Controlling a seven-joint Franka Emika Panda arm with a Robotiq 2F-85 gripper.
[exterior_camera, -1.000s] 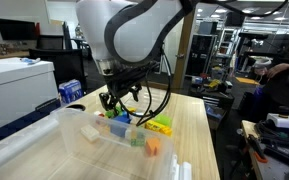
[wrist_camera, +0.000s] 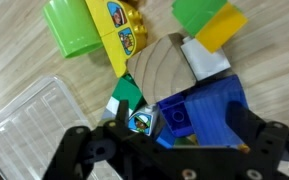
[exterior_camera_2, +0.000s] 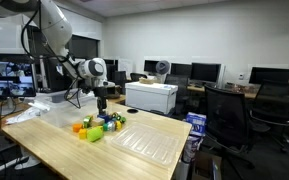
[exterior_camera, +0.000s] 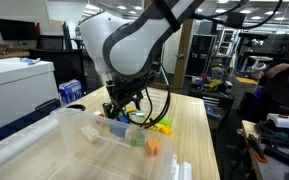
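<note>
Over a pile of coloured blocks, my open gripper points down with its fingers (wrist_camera: 246, 126) spread. Beneath the fingers in the wrist view lie a dark blue block (wrist_camera: 216, 108), a tan wooden block (wrist_camera: 161, 71) and a small picture block (wrist_camera: 142, 121); the gripper partly hides some of them. A green cylinder (wrist_camera: 72, 27) and a yellow picture block (wrist_camera: 118, 32) lie farther off. In exterior view 2 the pile shows on the table, with an orange block (exterior_camera_2: 77, 127) at its near side. Whether the fingers touch any block cannot be told.
A clear plastic bin (exterior_camera: 104, 155) stands beside the pile, with a few blocks seen in or through it. A white box (exterior_camera_2: 151, 96) is at the table's back. A pale, flat tray lies on the wooden table (exterior_camera_2: 169, 155) right of the pile in exterior view 2.
The gripper has moved lower towards the blocks and slightly right in exterior view 1. The bin and the visible blocks appear unmoved.
</note>
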